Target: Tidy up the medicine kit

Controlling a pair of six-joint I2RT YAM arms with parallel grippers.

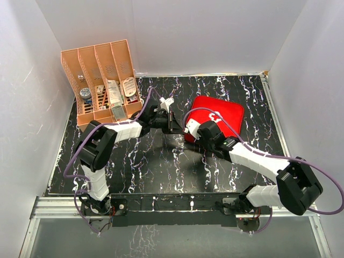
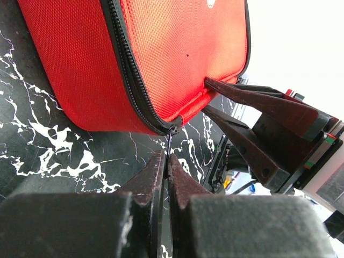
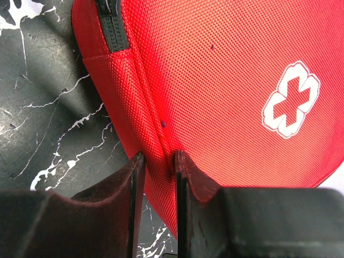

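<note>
The red medicine bag (image 1: 231,110), with a white cross emblem (image 3: 291,100), lies on the marbled table, right of centre in the top view. A black zipper (image 2: 131,67) edges it, ending at a slider near its lower corner in the left wrist view. From that slider a thin zipper pull (image 2: 170,141) runs down into the tips of my left gripper, which is shut on it. My right gripper is shut on a fold of the bag's red edge. The bag's inside is hidden.
An orange rack (image 1: 102,115) with slanted compartments stands at the back left. It holds a round jar (image 1: 85,93), a white packet (image 1: 114,94) and other small items. Bare table (image 1: 161,166) spreads in front of both arms, whose grippers are close together.
</note>
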